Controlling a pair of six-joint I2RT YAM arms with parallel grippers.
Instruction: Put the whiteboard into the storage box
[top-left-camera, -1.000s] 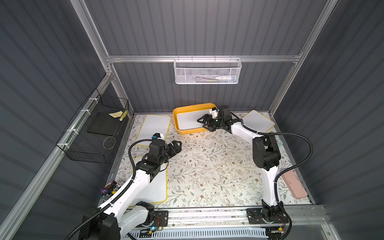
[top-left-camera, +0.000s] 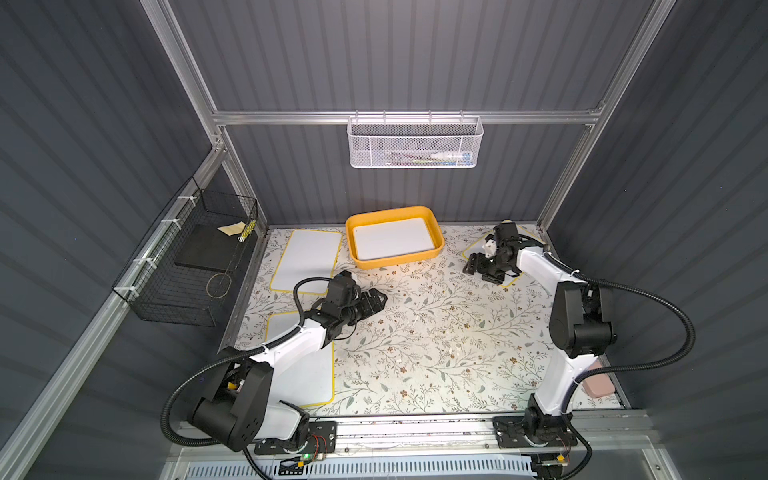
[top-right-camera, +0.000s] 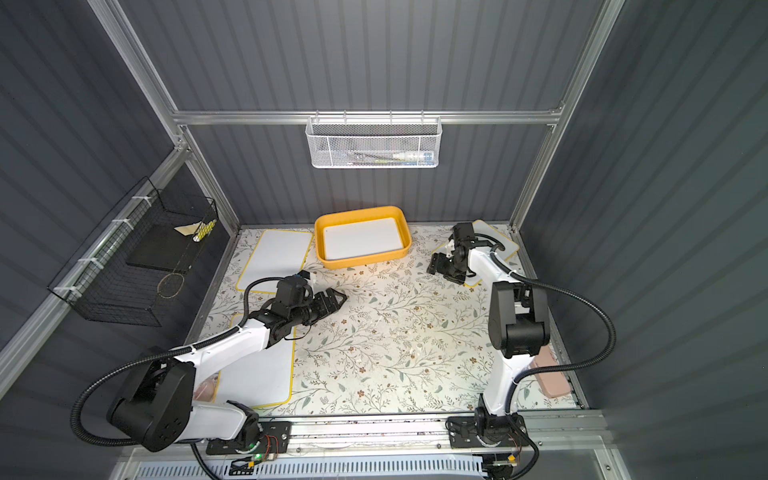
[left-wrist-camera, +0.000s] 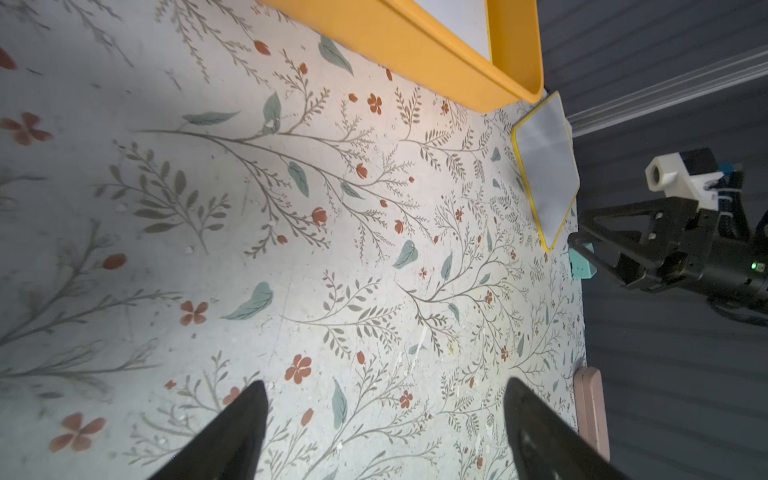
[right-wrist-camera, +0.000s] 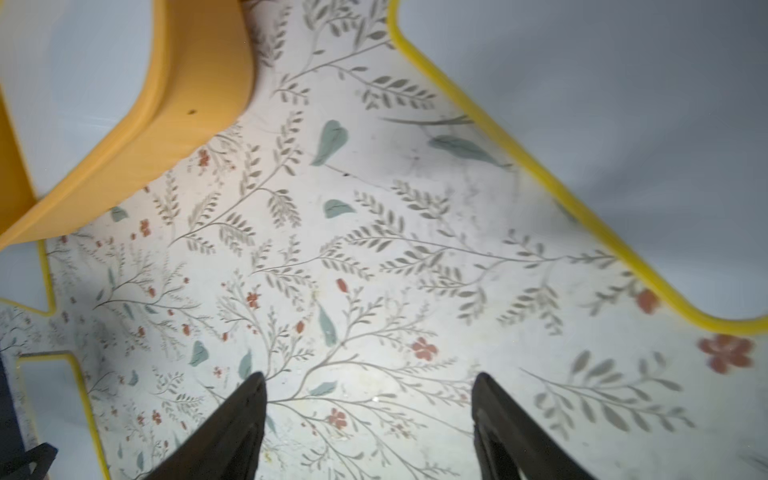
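The yellow-orange storage box (top-left-camera: 436, 242) stands at the back, a whiteboard (top-left-camera: 392, 238) lying flat inside it. Two more yellow-edged whiteboards rest on the left side of the table: one at the back left (top-left-camera: 307, 257), another at the front left (top-left-camera: 308, 368). A further whiteboard (right-wrist-camera: 624, 120) lies at the back right, partly hidden by the right arm in both top views. My right gripper hangs near that board's left side, fingers apart and nothing between them. My left gripper is open and empty above the table, in front of the box.
A white mesh basket (top-left-camera: 414, 150) hangs on the back wall, and a black wire basket (top-left-camera: 192, 256) is fixed at the left. A pink case (top-left-camera: 597, 382) lies at the right edge. The table's middle is clear.
My right gripper has moved right, away from the box's right end, to the back-right whiteboard. My left gripper has shifted right and down. The board in the box has stayed put.
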